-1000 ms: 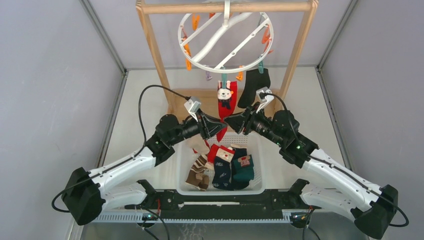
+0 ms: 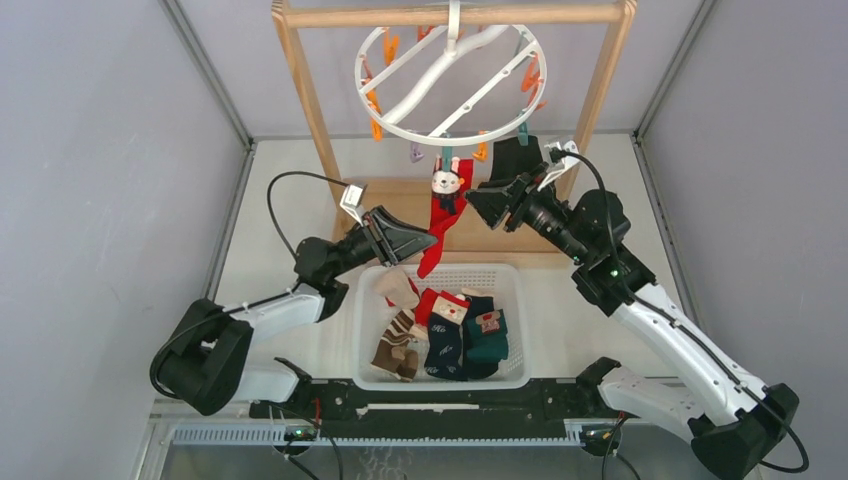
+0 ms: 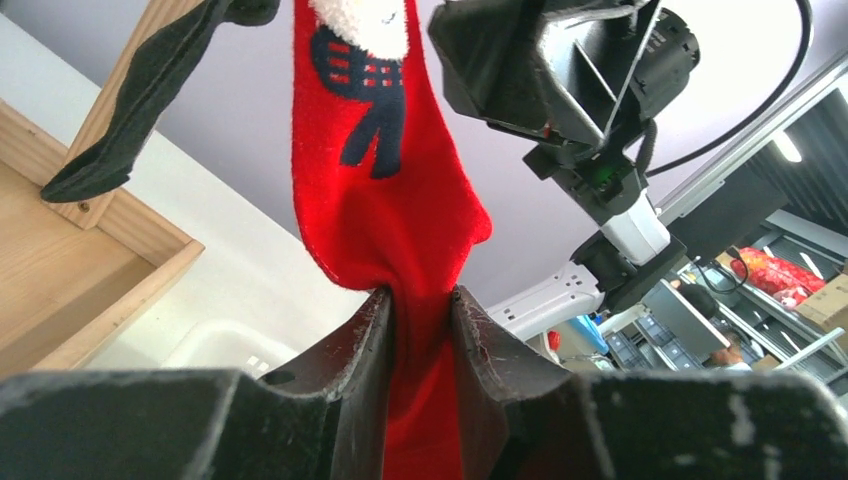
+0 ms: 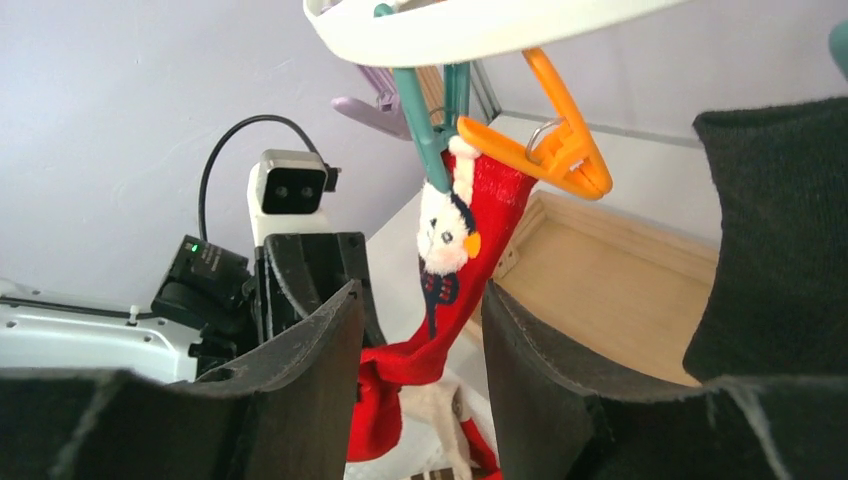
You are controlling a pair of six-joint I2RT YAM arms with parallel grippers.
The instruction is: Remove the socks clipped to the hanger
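A red sock with a white bear face (image 2: 447, 183) hangs below the white round hanger (image 2: 452, 140), its top at a teal clip (image 4: 420, 125). My left gripper is shut on the lower part of this red sock, which bends toward it. To the right of the sock, my right gripper stands part open; in its own view the red sock lies beyond the gap, and I see nothing clasped between its fingers. A dark sock (image 4: 780, 240) hangs on the right side of the hanger, behind my right gripper in the top view.
A white basket (image 2: 512, 376) below holds several socks. An orange clip (image 4: 560, 150) hangs empty beside the teal one. The wooden frame (image 2: 310, 100) supports the hanger, and its base board lies behind the basket.
My right gripper has drawn back to the right and up, away from the left one. My left gripper has moved slightly left, pulling the red sock's lower end along.
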